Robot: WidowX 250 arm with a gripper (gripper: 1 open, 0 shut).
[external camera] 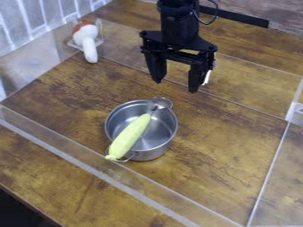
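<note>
My black gripper (178, 69) hangs over the back middle of the wooden table, open, its two fingers pointing down. A steel pot (159, 136) with wire handles sits at the lower middle of the table, holding a long pale yellow-green vegetable (128, 139) that leans out over its near rim. A white object with a red top (87, 46) lies at the back left. Something small and white (205, 79) shows just behind the gripper's right side, mostly hidden.
Clear plastic walls (277, 151) edge the work area. The bare wood (236, 142) to the right of the pot is free, as is the area left of it.
</note>
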